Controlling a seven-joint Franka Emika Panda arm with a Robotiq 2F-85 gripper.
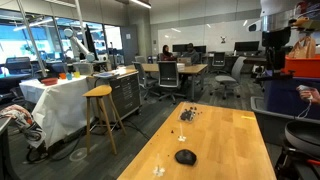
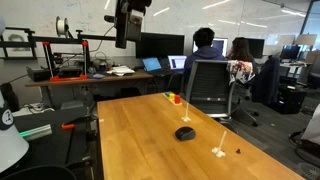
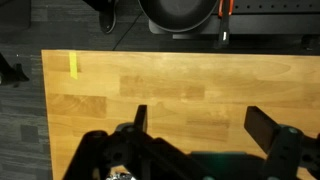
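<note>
My gripper is open, its two dark fingers wide apart with nothing between them, over bare wooden tabletop. In exterior view 2 the arm hangs high above the table. A black rounded object, like a computer mouse, lies on the wooden table; the first exterior view shows the same black object near the middle of the tabletop. It cannot be made out in the wrist view.
A black pan rests beside the table, with an orange-and-black utensil close by. Yellow tape marks one table corner. Slim white pieces stand on the table. Much of the tabletop is clear.
</note>
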